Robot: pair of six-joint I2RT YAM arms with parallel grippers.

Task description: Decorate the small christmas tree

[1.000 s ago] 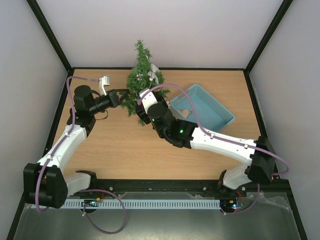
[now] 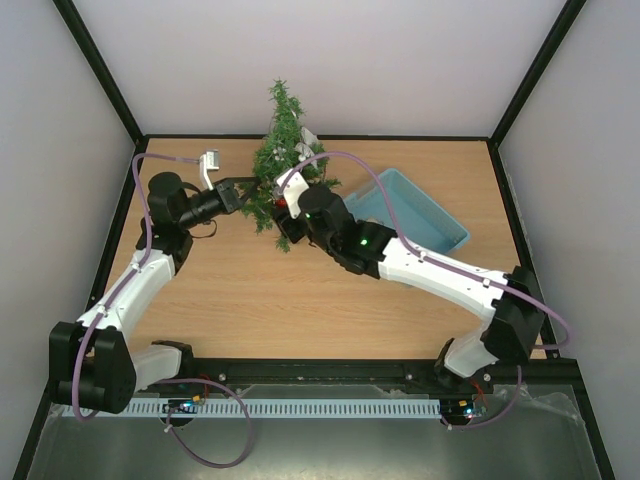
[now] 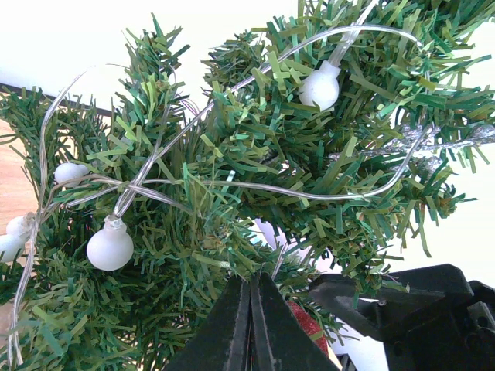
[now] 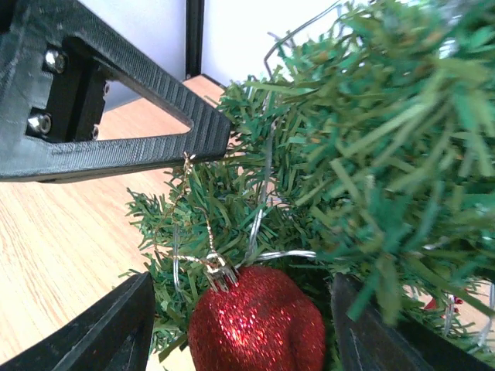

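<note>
The small green Christmas tree [image 2: 286,130] stands at the back middle, wound with a wire of white bulbs [image 3: 110,246]. A red glittery ball [image 4: 255,321] with a thin gold string [image 4: 210,232] is at its lower branches. That string runs up to the underside of my left gripper, near its tip; whether it is caught there I cannot tell. In the left wrist view my left gripper is shut among the branches. My right gripper is open around the ball, its left finger [image 4: 116,328] clear of it, its right finger partly behind green.
A light blue basket [image 2: 430,205] stands right of the tree, partly under the right arm. Both arms meet closely at the tree. The table's front middle [image 2: 290,320] is clear.
My right gripper has shifted slightly at the tree, with the red ball now showing. The left arm has hardly moved.
</note>
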